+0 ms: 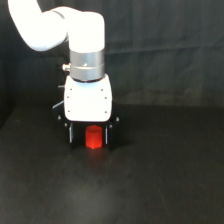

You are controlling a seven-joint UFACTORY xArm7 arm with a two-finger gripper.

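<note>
A small red block [94, 137] sits on the dark table just below the white hand of the arm. The hand [89, 136] points straight down and is open, with one finger [71, 132] to the left of the block and the other to its right. A dark gap shows between the left finger and the block, and a narrower one on the right. The top of the block is close beneath the hand, and whether it touches anything cannot be made out.
The black table [120, 190] is bare in front and to the right. Behind it hangs a dark curtain [160, 55]. No other objects stand near the arm.
</note>
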